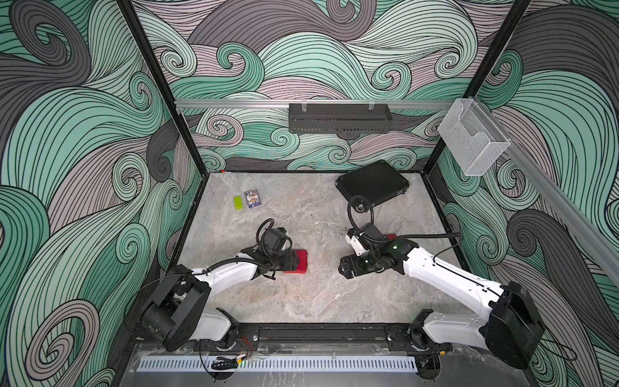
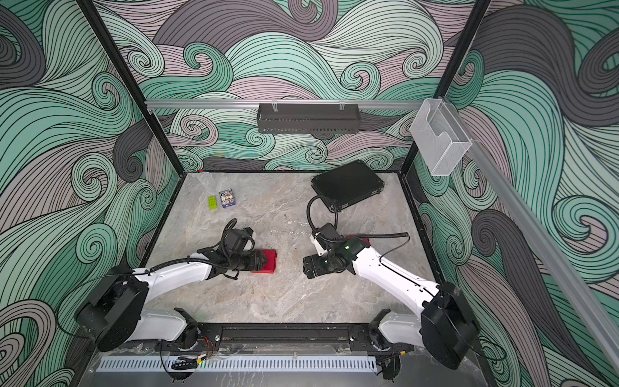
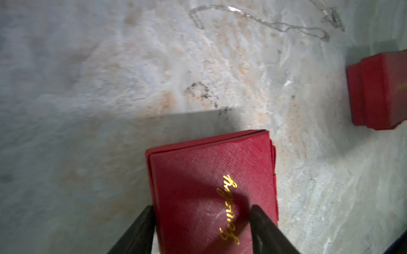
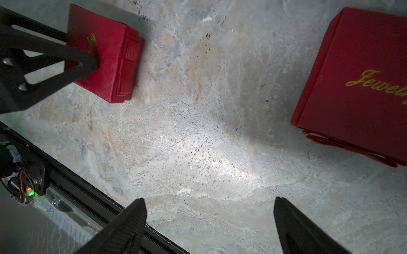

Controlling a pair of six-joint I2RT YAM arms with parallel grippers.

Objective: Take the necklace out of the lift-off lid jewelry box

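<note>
A red jewelry box (image 1: 299,260) with gold lettering, its lid on, lies on the table under my left gripper. In the left wrist view the gripper's fingertips are part open over the lid (image 3: 190,169), near its left edge and over its right part; contact is unclear. My right gripper hangs open over bare table, with nothing between its fingers. A second red box (image 3: 377,89) lies to the right, partly hidden by the right arm in the top views. Silver chains (image 3: 258,21) lie loose on the table beyond the boxes.
A black case (image 1: 371,182) lies at the back right. A card pack (image 1: 252,198) and a small green item (image 1: 238,202) lie at the back left. The middle front of the table is clear.
</note>
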